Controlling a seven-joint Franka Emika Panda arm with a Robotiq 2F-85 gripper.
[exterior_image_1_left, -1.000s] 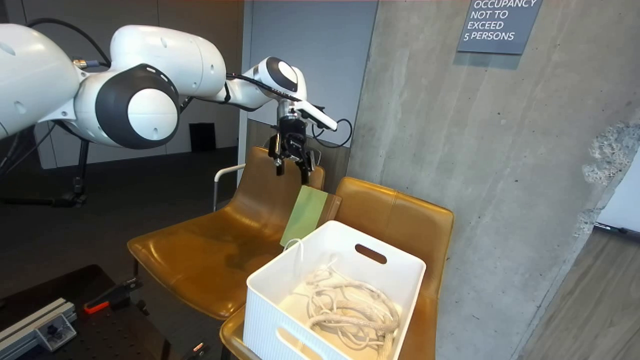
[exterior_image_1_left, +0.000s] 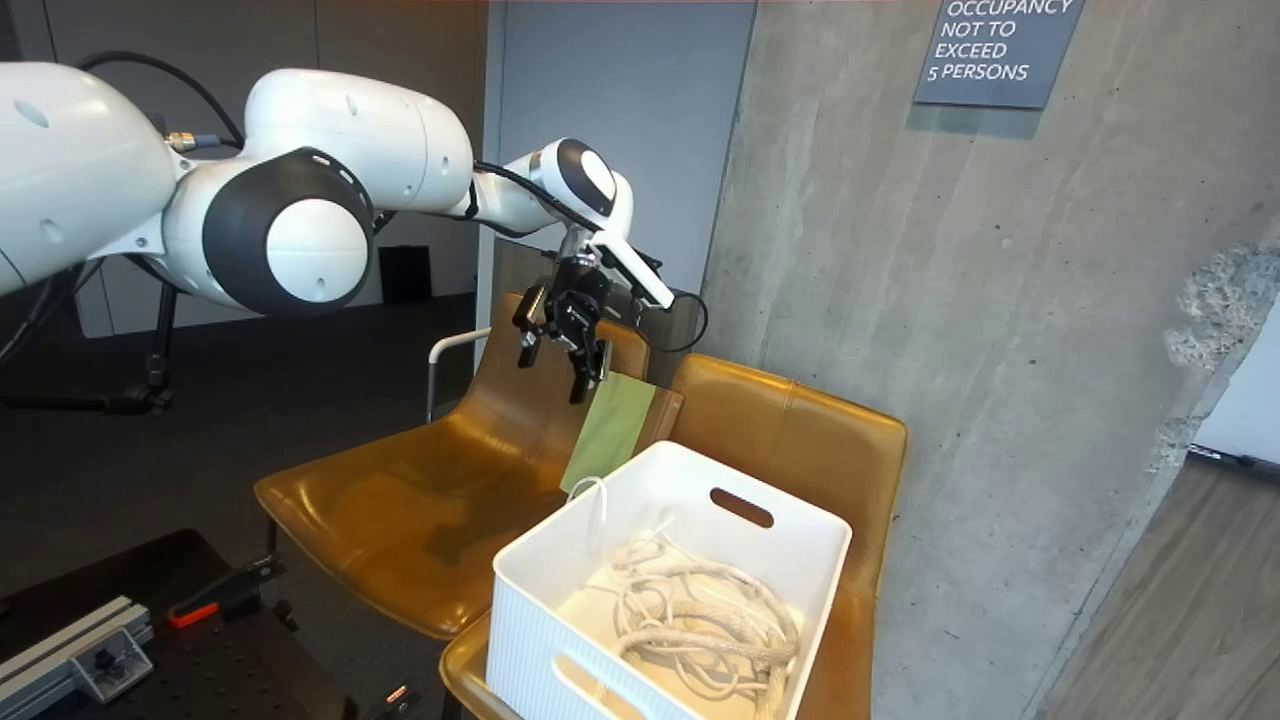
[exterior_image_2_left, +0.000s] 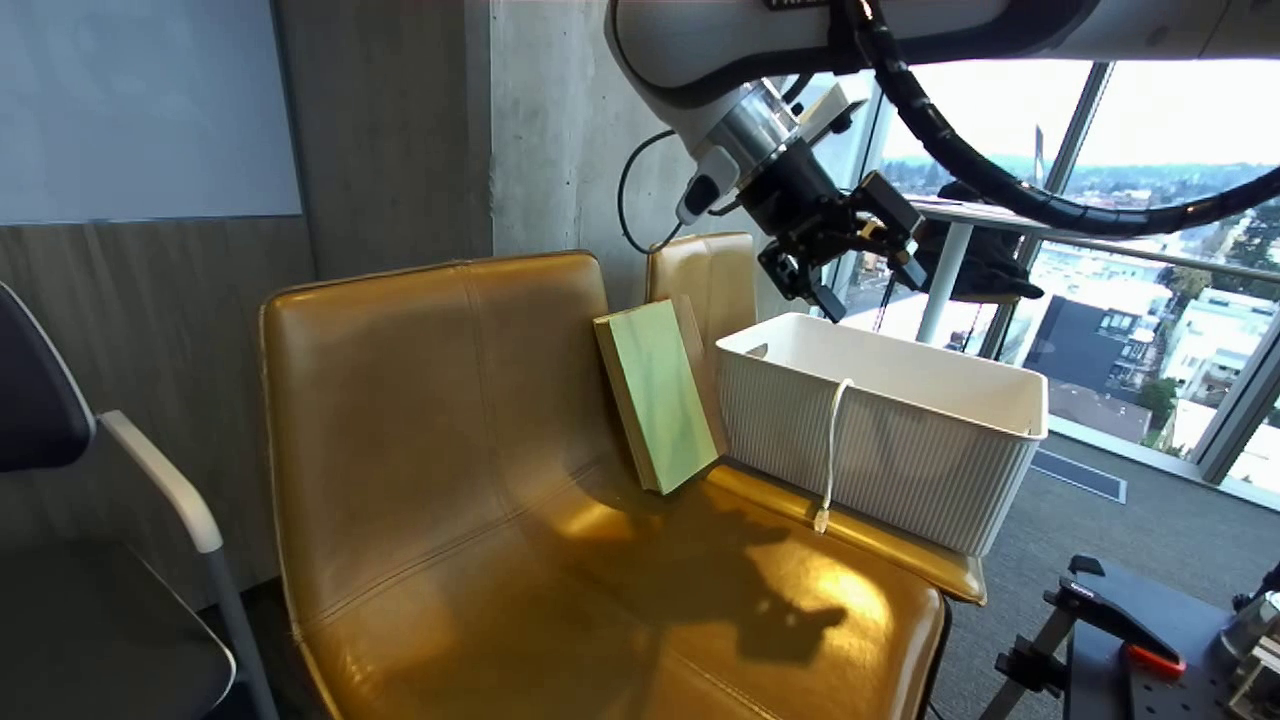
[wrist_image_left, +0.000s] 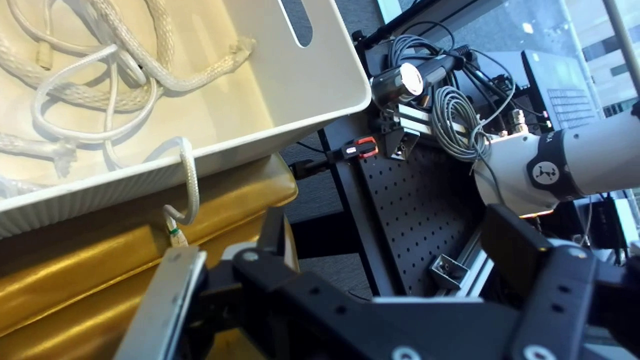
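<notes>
A white ribbed bin (exterior_image_1_left: 546, 618) stands on one tan chair, holding a tangle of pale rope and cable (exterior_image_1_left: 702, 624). One cable end (exterior_image_2_left: 830, 456) hangs over the bin's side; its tip with a green band (wrist_image_left: 175, 231) lies against the chair in the wrist view. My gripper (exterior_image_1_left: 555, 364) hangs in the air above the chairs, near the top of a green board. In the wrist view its fingers (wrist_image_left: 157, 306) are spread wide with nothing between them, and the bin lies ahead to the upper left.
A green board (exterior_image_2_left: 660, 390) leans where the two chairs meet. The left chair's tan seat (exterior_image_2_left: 576, 588) is bare. A dark perforated table (wrist_image_left: 408, 210) carries a red-tipped clamp (wrist_image_left: 360, 148), coiled cables and the arm's base. A concrete wall (exterior_image_1_left: 996, 360) rises behind.
The arm has come a little lower and slightly to the right in the exterior view, and the gripper has tilted. Bin, rope and board look unmoved.
</notes>
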